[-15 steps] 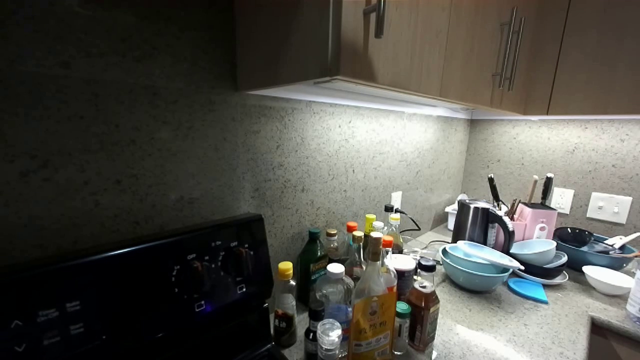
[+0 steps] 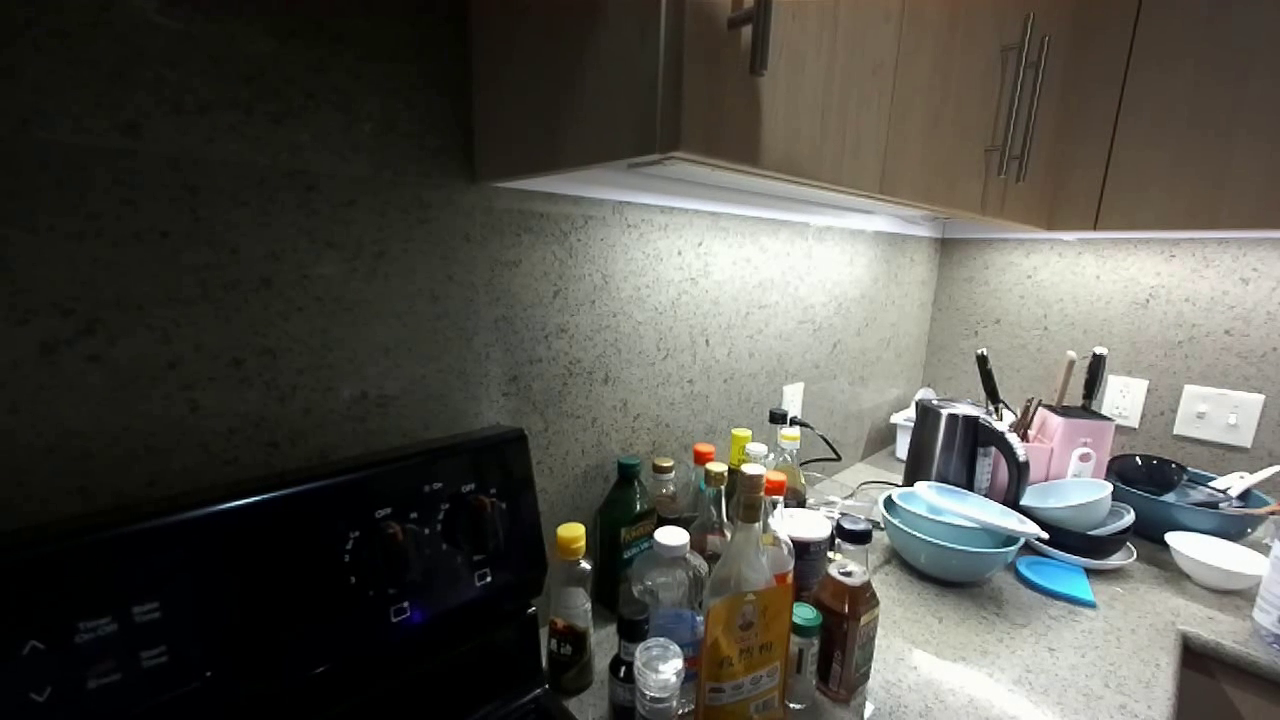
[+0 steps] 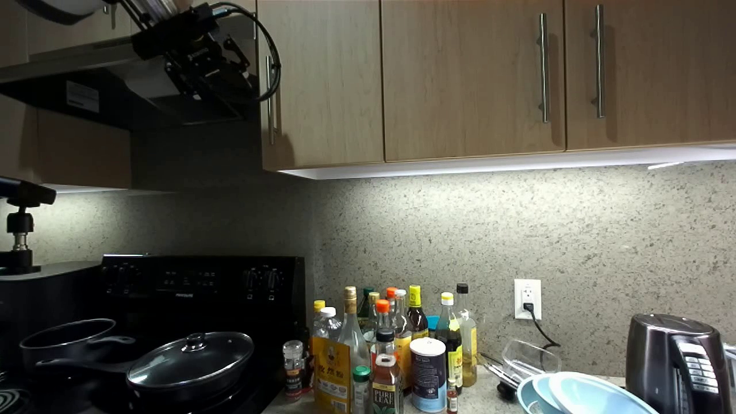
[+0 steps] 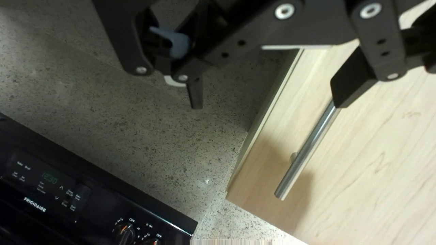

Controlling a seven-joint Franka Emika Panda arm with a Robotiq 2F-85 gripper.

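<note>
My gripper is open, with nothing between its wide-spread fingers. One dark finger (image 4: 196,96) shows against the speckled wall, the other against the light wood cabinet door (image 4: 359,175). A metal bar handle (image 4: 306,151) stands out from that door; in the wrist view the right finger covers its upper end. Whether finger and handle touch, I cannot tell. Exterior view 2 has the gripper (image 3: 214,76) high at the left, in front of the range hood and left of the cabinet handle (image 3: 270,100). The cabinet doors there look closed.
Below the hood, the black stove (image 3: 200,276) carries a lidded pan (image 3: 193,365) and a pot (image 3: 69,341). Several bottles (image 2: 744,648) crowd the counter beside it. Bowls (image 2: 948,552) and a kettle (image 2: 948,450) stand farther right. The wall under the cabinets has an outlet with a cord plugged in.
</note>
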